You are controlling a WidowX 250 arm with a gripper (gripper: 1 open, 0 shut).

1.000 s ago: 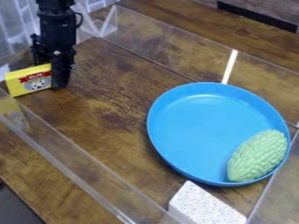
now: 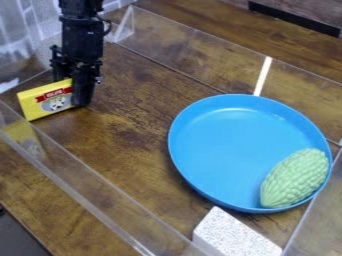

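A yellow box with a red label and white picture [image 2: 48, 100] lies at the left side of the wooden floor of the clear-walled enclosure. My dark gripper [image 2: 72, 92] reaches down from the top left to the box, its lower part at the box's right end. Whether the fingers hold the box or only touch it is hard to tell, as they are dark and small.
A large blue plate [image 2: 214, 140] fills the right, with a pale green corn-like object [image 2: 293, 178] on it. A white speckled block [image 2: 237, 232] lies at the bottom right. The middle floor is clear. Clear walls border the area.
The yellow box and my gripper have shifted a little to the right and toward the viewer. The plate and the object on it have not moved.
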